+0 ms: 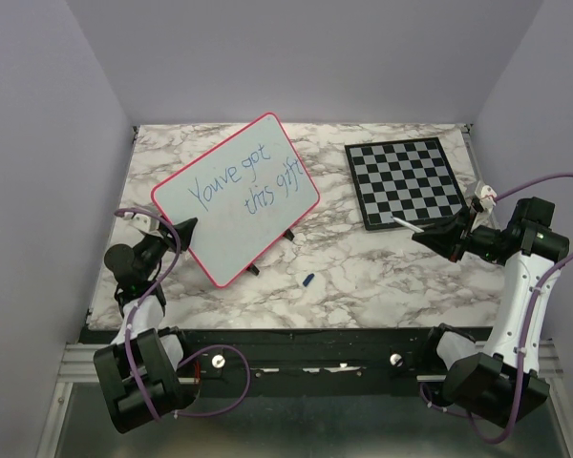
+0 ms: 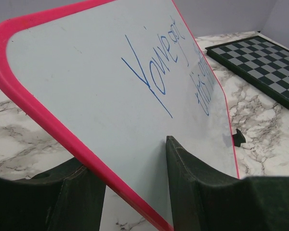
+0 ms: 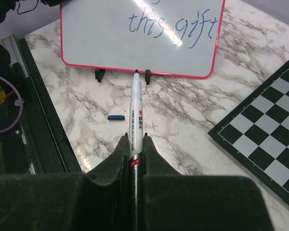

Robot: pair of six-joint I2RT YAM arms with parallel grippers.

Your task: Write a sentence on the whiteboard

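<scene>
The whiteboard [image 1: 229,239], red-rimmed, leans on black feet and reads "You've got this gift" in blue. My left gripper [image 1: 183,232] is at its left corner; in the left wrist view its fingers [image 2: 192,197] straddle the board's edge, and I cannot tell if they press on it. My right gripper is shut on a white marker [image 3: 136,106] with a blue tip, held out right of the board in the top view.
A checkerboard [image 1: 406,181] lies at the back right. A small blue cap [image 1: 308,280] rests on the marble table near the front middle. The middle front of the table is mostly clear.
</scene>
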